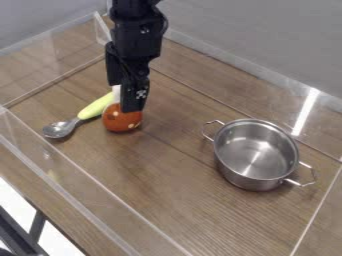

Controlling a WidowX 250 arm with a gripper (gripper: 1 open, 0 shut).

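The dark gripper point(126, 90) hangs open in the upper middle, its fingers just above a red-orange round object point(123, 121), which looks like a tomato, on the wooden surface. Behind and left of it lies a pale yellow elongated item point(96, 105), partly hidden by the gripper. A metal spoon point(59, 129) rests to the left of the round object.
A steel pot point(255, 150) with two side handles stands at the right. The wooden counter point(174, 200) is clear in the front and middle. Pale walls or ledges border it at the back and left.
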